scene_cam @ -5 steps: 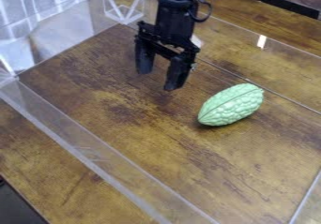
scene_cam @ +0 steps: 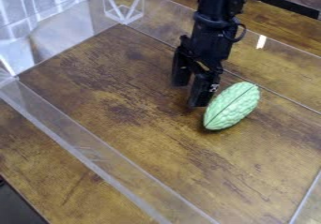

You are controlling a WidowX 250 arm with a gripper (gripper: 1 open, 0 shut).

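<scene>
A pale green bitter melon (scene_cam: 231,106) lies slanted on the brown wooden surface, right of centre. The black gripper (scene_cam: 194,82) reaches down from the top just left of the melon, its tips low near the wood. Its fingers are dark and partly overlap, so whether they are open or shut is unclear.
Clear plastic walls (scene_cam: 88,162) border the wooden work area. A pale checked cloth (scene_cam: 51,12) is at the top left. The wood left of and below the gripper is clear.
The gripper has moved right and a little down, closer to the melon, and has turned. The melon's near end has swung slightly, so it now lies more steeply.
</scene>
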